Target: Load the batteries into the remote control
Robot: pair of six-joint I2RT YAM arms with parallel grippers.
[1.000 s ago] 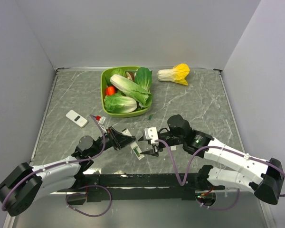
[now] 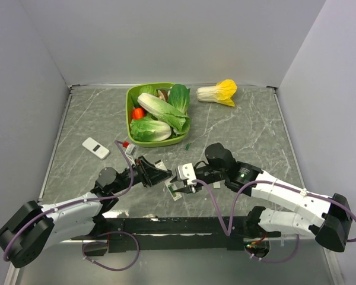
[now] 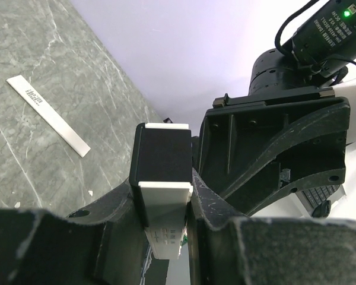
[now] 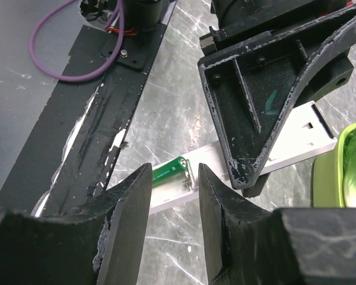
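My left gripper (image 2: 161,173) is shut on the white remote (image 2: 174,190), whose black-banded end (image 3: 164,154) points at the left wrist camera. In the right wrist view the remote (image 4: 210,157) lies slantwise with its battery compartment facing the camera. One green battery (image 4: 169,171) sits at that compartment, by the metal contacts; whether it is fully seated I cannot tell. The fingers of my right gripper stand part open on either side of the battery's end, with a gap between them. Another green battery (image 2: 188,146) lies on the table beyond the grippers.
A green basket (image 2: 156,143) of vegetables stands behind the arms, with a yellow-wrapped cabbage (image 2: 218,92) to its right. A second white remote (image 2: 95,148) lies at the left. The white strip (image 3: 48,116) on the table is probably the battery cover.
My right gripper has moved slightly left, closer to the remote's compartment. The left gripper and its remote have shifted only a little to the right.
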